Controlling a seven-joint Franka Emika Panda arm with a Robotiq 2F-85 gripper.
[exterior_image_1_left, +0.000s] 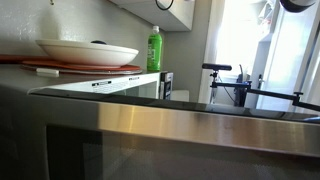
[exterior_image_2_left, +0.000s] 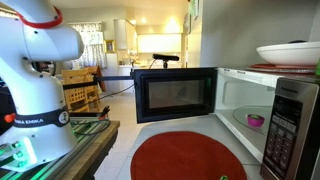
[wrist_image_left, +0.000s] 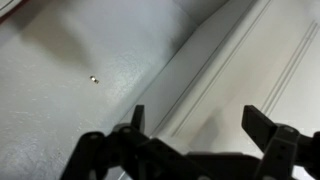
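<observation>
In the wrist view my gripper is open, its two dark fingers wide apart with nothing between them. Below it are a pale grey surface with a small speck and a white panelled surface. The white arm stands at the left of exterior view 2, where the gripper itself is out of frame. A microwave has its door swung wide open. Inside sits a small pink and green cup or bowl, well away from the arm.
A round red mat lies on the counter before the microwave. On top of the microwave rests a wide white bowl, with a green bottle beyond it. The open door juts out between arm and back wall.
</observation>
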